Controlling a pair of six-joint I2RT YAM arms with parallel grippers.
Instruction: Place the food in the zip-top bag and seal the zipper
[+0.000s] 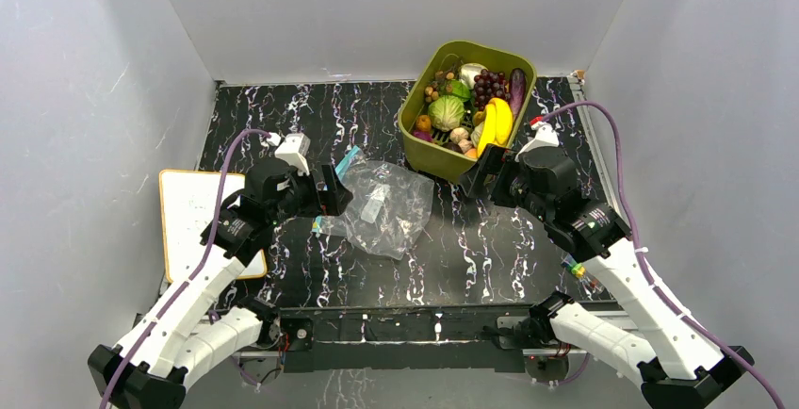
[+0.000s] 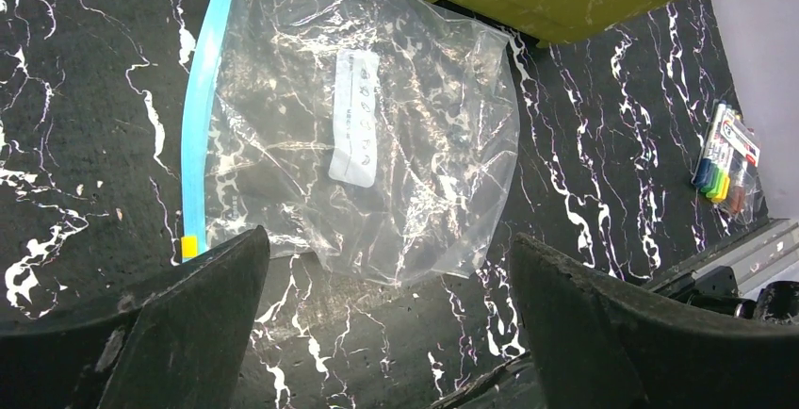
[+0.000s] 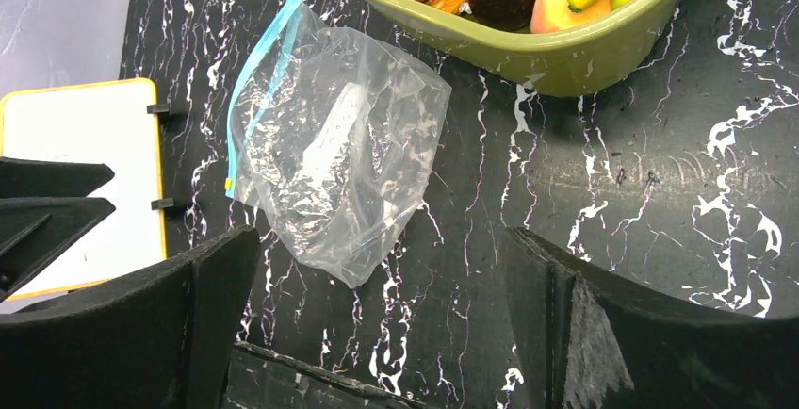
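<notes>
A clear zip top bag [image 1: 391, 206] lies flat and empty-looking on the dark marbled table, its blue zipper strip [image 2: 200, 117] along the left side with a yellow slider [image 2: 189, 246] at the near end. Behind it to the right, a green bin [image 1: 443, 156] holds the food: bananas [image 1: 497, 126], a cabbage [image 1: 447, 112], grapes [image 1: 490, 86], an eggplant [image 1: 517, 91] and more. My left gripper [image 1: 337, 190] hovers by the bag's zipper side, open and empty. Open too, my right gripper [image 1: 474, 179] hangs just in front of the bin with nothing between its fingers.
A whiteboard [image 1: 174, 220] with a yellow frame lies at the left edge, partly under the left arm. Several markers [image 2: 721, 159] lie at the right edge. Clear table stretches between the bag and the right arm.
</notes>
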